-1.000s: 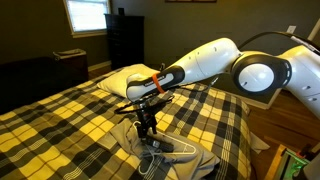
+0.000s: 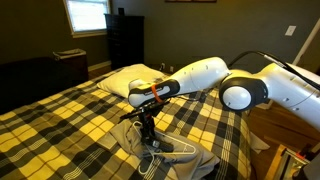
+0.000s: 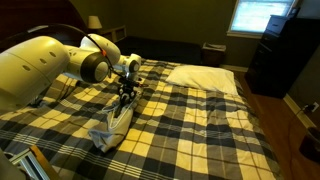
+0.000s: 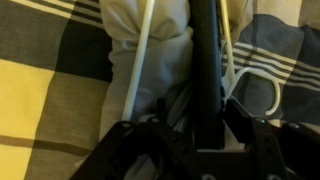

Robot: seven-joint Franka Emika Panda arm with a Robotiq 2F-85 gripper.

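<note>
A rumpled grey cloth [image 2: 190, 163] lies on the plaid bed, with a white hanger [image 2: 178, 156] across it. In exterior view 2 the grey cloth [image 3: 112, 131] reaches toward the near side of the bed. My gripper [image 2: 148, 139] points down at the cloth, close to the hanger's left end. The wrist view shows pale hanger bars [image 4: 140, 55], a curved white hook [image 4: 272, 82] and a long black strip [image 4: 207, 65] running down between my dark fingers. Shadow hides the fingertips, so whether anything is held is unclear.
A white pillow [image 2: 132, 79] lies farther back on the bed, and in exterior view 2 a pale pillow [image 3: 205, 79] sits at the far side. Plaid blanket [image 2: 60, 120] to the left is bare. A dark dresser [image 2: 126, 40] stands beyond the bed.
My wrist and gripper have come down slightly toward the cloth. The cloth and hanger look about the same.
</note>
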